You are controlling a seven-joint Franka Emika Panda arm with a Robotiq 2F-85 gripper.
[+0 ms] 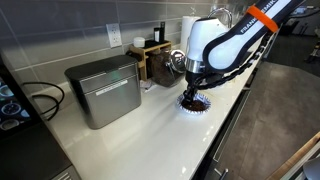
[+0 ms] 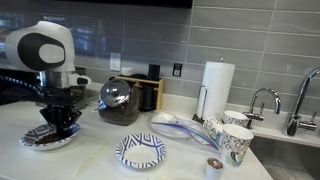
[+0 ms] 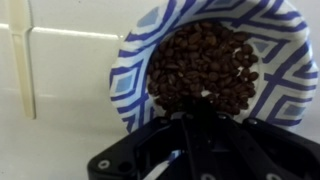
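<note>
A blue-and-white patterned bowl (image 3: 130, 75) filled with dark coffee beans (image 3: 195, 60) takes up the upper right of the wrist view. My gripper reaches down into it, its dark fingertips among the beans at the near side. The fingers look shut, with beans at the tips, though dark on dark hides the exact grip. From outside, the gripper (image 2: 62, 128) points down into the same bowl (image 2: 38, 143). A second patterned bowl (image 2: 141, 151), pale inside and seemingly empty, sits to the right in exterior view 2.
A pale wooden stick (image 3: 23, 60) lies left of the bowl. Behind stand a glass jar (image 1: 163, 68) and a silver bread box (image 1: 107, 90). Patterned cups (image 2: 234, 142), a paper towel roll (image 2: 215, 88) and a small pod (image 2: 214, 168) are farther right. The front counter is clear.
</note>
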